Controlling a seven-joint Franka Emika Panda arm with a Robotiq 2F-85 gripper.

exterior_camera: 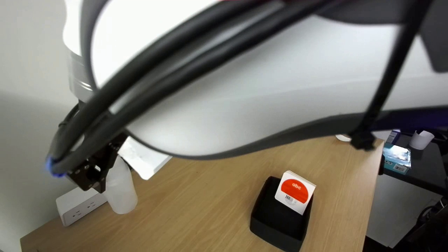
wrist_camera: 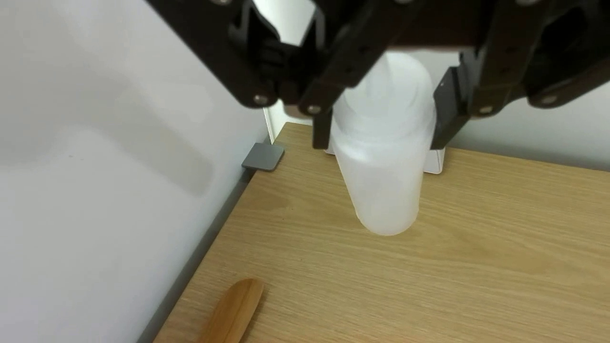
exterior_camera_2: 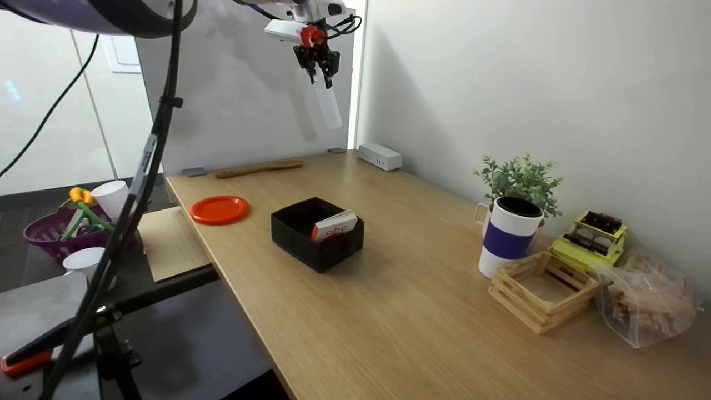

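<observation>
A translucent white bottle [wrist_camera: 383,171] is held between the fingers of my gripper, which is shut on its upper part. In the second exterior view the bottle [exterior_camera_2: 328,105] hangs tilted in the air below the gripper [exterior_camera_2: 320,79], near the far end of the table and well above its surface. From the first exterior view, the bottle [exterior_camera: 120,189] shows at the left, partly behind the dark gripper, with its lower end in sight.
A white power strip [exterior_camera_2: 380,156] lies by the wall at the far corner. A black box [exterior_camera_2: 296,241] holding a white-and-red card pack [exterior_camera_2: 334,226], a red plate [exterior_camera_2: 220,209] and a wooden utensil [exterior_camera_2: 258,169] are on the table. A tumbler [exterior_camera_2: 507,240] and wooden crate [exterior_camera_2: 543,293] stand near the wall.
</observation>
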